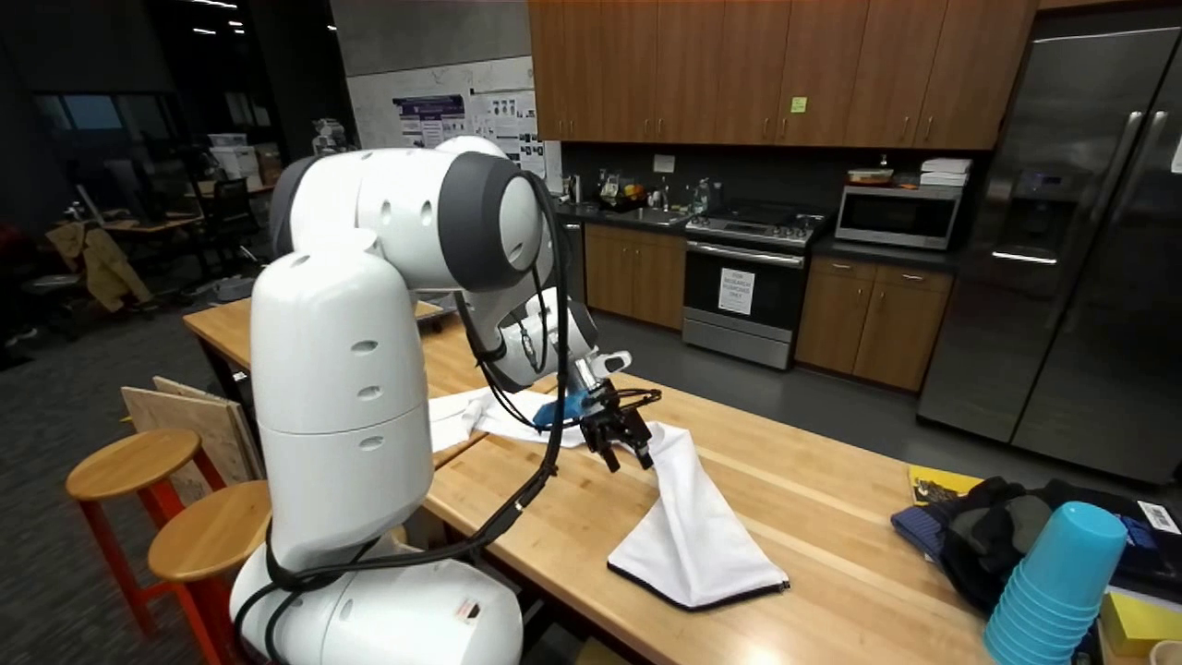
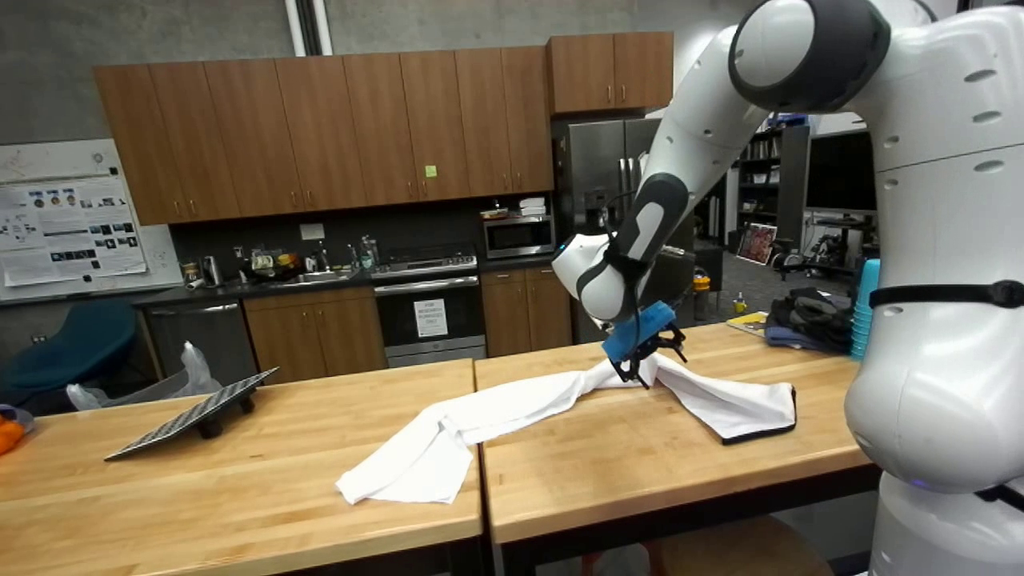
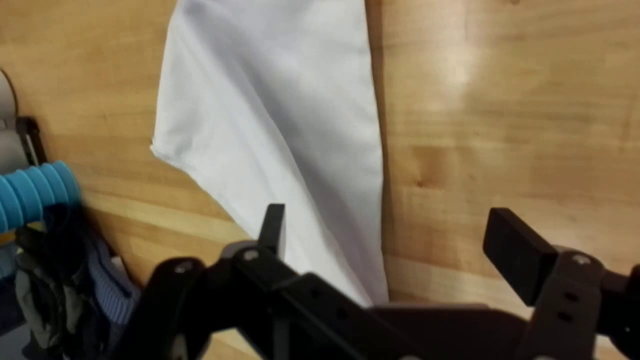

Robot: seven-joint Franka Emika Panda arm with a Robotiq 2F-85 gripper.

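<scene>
A long white cloth [image 1: 689, 526] lies loosely bunched across the wooden table, its wide end edged in black. In the other exterior view the cloth [image 2: 514, 403] stretches over the seam between two tabletops. My gripper [image 1: 629, 456] is just above or beside the cloth's bend near the middle. From the wrist, the gripper stands open, its fingers far apart. The white cloth [image 3: 276, 120] runs beneath the left finger [image 3: 273, 228], while bare wood shows under the right finger [image 3: 519, 255]. Nothing is held. Whether a fingertip touches the fabric, I cannot tell.
Stacked blue cups [image 1: 1053, 587] and dark clothing [image 1: 986, 526] occupy the table's right end. A tilted dark panel [image 2: 197, 414] sits on the other tabletop [image 2: 317, 518]. Bare wood lies on both sides of the cloth.
</scene>
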